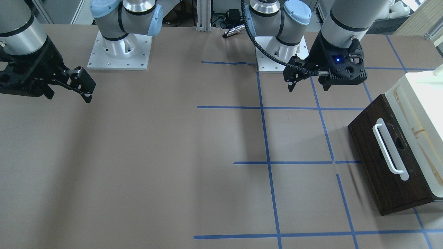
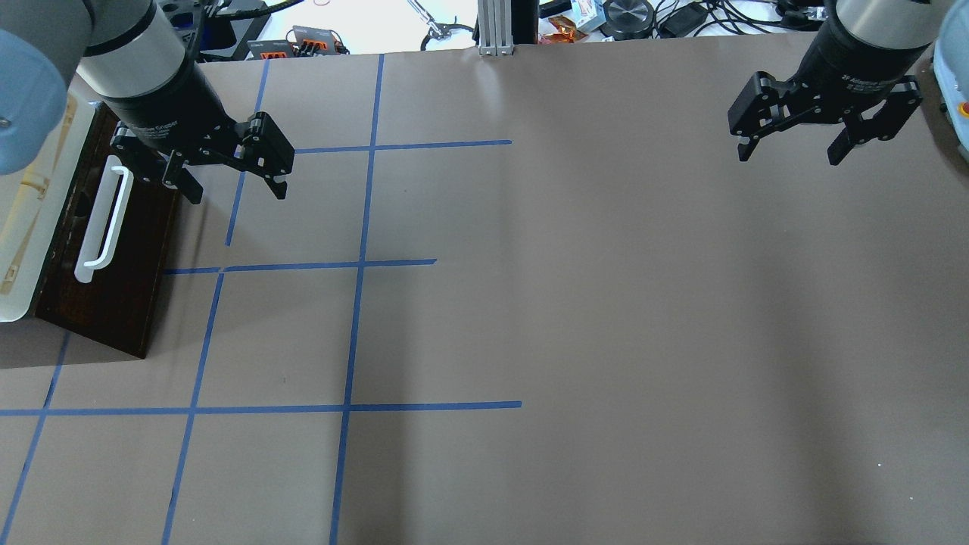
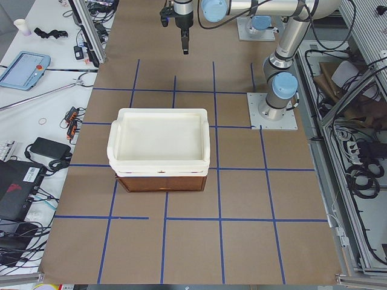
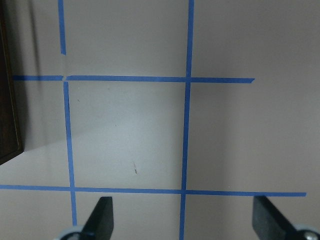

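The gripper hangs over the taped table, its two fingers wide apart at the bottom of the wrist view with only bare surface between them. A dark wooden box with a white handle and a white tray-like top stands on the table; in the wrist view only its dark edge shows at the left. The gripper hangs above the table near that box, apart from it.
A second arm with its own gripper is in view in the front and top views. Blue tape lines grid the table. The open floor of the table between the arms is clear. Cables and tools lie beyond the edges.
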